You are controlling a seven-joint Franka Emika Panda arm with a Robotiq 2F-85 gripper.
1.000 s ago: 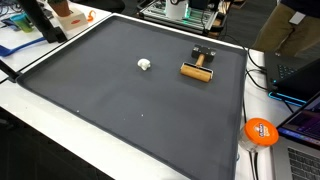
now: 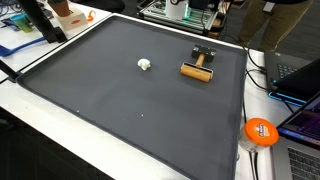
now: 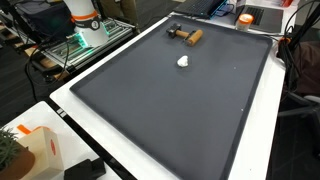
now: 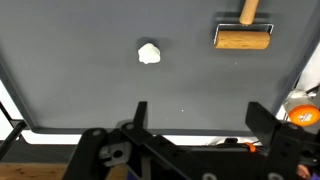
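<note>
A small white lump (image 2: 144, 64) lies on the dark grey mat (image 2: 130, 110); the wrist view shows the same lump (image 4: 149, 53) left of centre. Some way to its right rests a roller with a wooden handle and an orange-brown barrel (image 2: 197, 72), seen at upper right in the wrist view (image 4: 243, 39). My gripper looks down from above the mat, its two black fingers wide apart at the lower edge of the wrist view. It stands open with nothing between the fingers, clear of both objects.
Off the mat, on the white table border (image 2: 120, 150), stands an orange-lidded jar (image 2: 261, 132) near a laptop (image 2: 295, 160). Pots (image 2: 67, 13) stand beyond the far left corner. Most of the mat is bare.
The lump and the roller have not moved. Only the person at the upper right has shifted a little.
</note>
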